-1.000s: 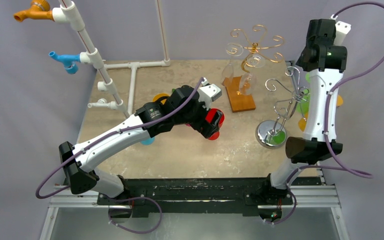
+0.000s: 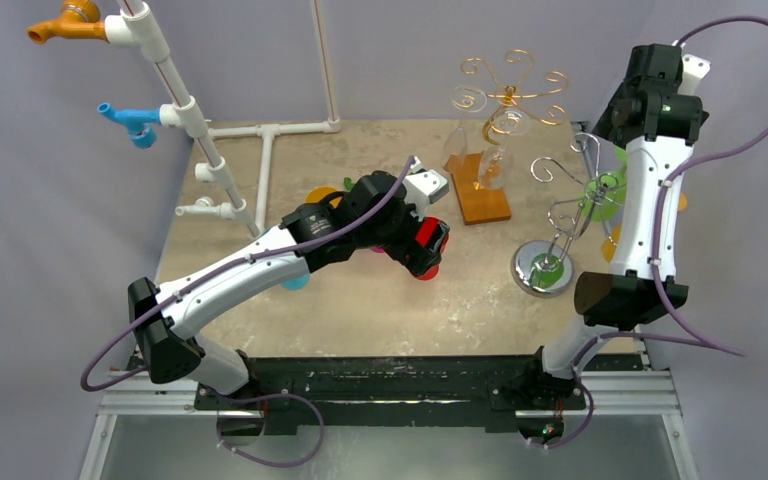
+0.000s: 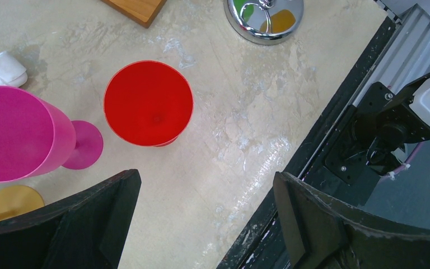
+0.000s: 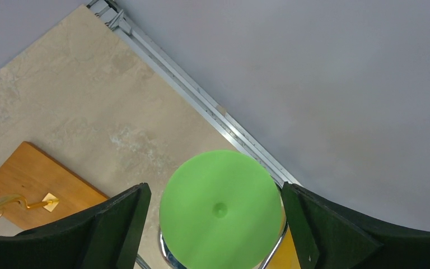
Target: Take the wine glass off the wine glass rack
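Note:
In the top view a green wine glass [image 2: 603, 196] is at the chrome wine glass rack [image 2: 538, 268], partly behind its curled wires and my right arm. Its round foot [image 4: 220, 210] faces the right wrist camera and fills the space in view between the fingers of my right gripper. Those fingers are wide apart; whether either touches the glass cannot be told. My left gripper is open over bare table. Ahead of it are a red cup-like glass [image 3: 148, 103] and a pink goblet [image 3: 19, 134].
A gold rack [image 2: 508, 97] on a wooden base [image 2: 482, 205] bears clear glasses. White pipes [image 2: 268, 165] with taps stand at the left. Something orange [image 4: 285, 252] lies low beside the green foot. Bare table lies front centre.
The right arm has shifted slightly to the right. More green now shows behind the chrome rack's wires, farther left than before. The left arm has shifted only a little.

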